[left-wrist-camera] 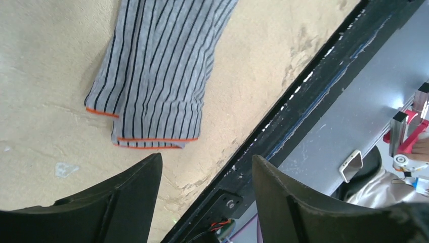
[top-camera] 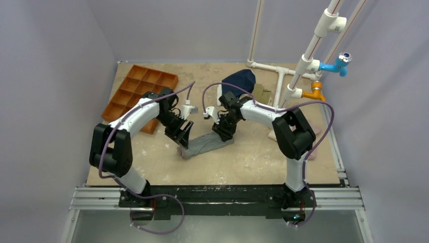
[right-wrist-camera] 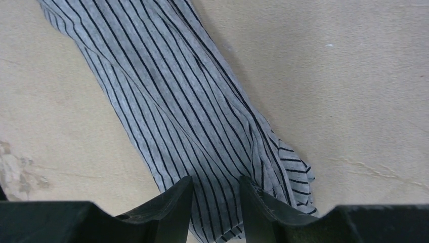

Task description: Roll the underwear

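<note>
Flattened into a long, narrow strip, the grey underwear with black stripes [top-camera: 206,144] lies on the table between my arms. Its orange-trimmed, folded end [left-wrist-camera: 159,119] shows in the left wrist view, with layers not quite lined up. At that left end my left gripper stands open, its gap empty, the trim just beyond the fingertips. Over the other end, my right gripper is part open, with striped cloth showing beneath and between its fingers. Whether the right fingertips touch the cloth is unclear. A crumpled flap [right-wrist-camera: 297,174] sticks out beside the right fingers.
An orange compartment tray [top-camera: 132,87] sits at the back left. Dark blue cloth [top-camera: 242,81] and an olive cloth [top-camera: 261,94] lie behind the right arm, near white pipes [top-camera: 280,83]. Bare tabletop [top-camera: 227,169] extends in front of the underwear.
</note>
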